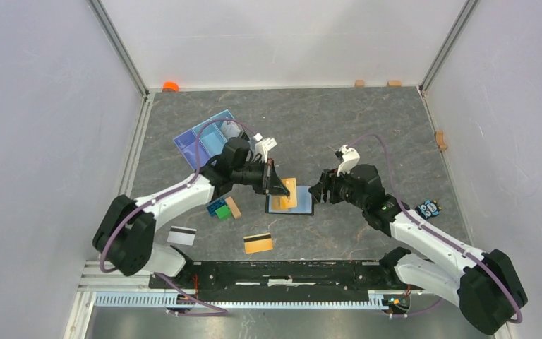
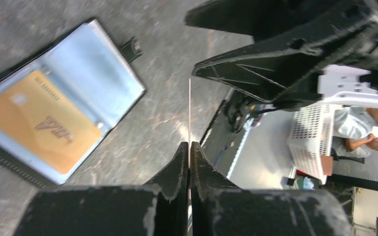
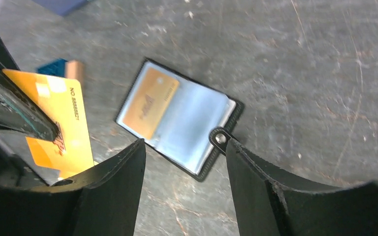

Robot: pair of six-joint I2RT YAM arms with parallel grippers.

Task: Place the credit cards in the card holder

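Note:
My left gripper [image 1: 286, 193] is shut on an orange card, which in the left wrist view shows edge-on as a thin line above the fingertips. The card is held upright over the card holder [image 1: 304, 210]. That holder lies open on the table, with clear pockets and a dark border; another orange card [image 3: 150, 104] rests in one of its pockets, and the other pocket looks empty. My right gripper stands open to the right of the holder, nothing between its fingers. A loose orange card [image 1: 258, 244] and a silver card [image 1: 182, 236] lie on the table.
A blue compartment tray [image 1: 188, 147] stands behind the left arm. Blue and green blocks [image 1: 223, 212] and a wooden block [image 1: 233, 207] lie left of the holder. A small dark-blue patterned item [image 1: 429, 208] sits at far right. The back right table is clear.

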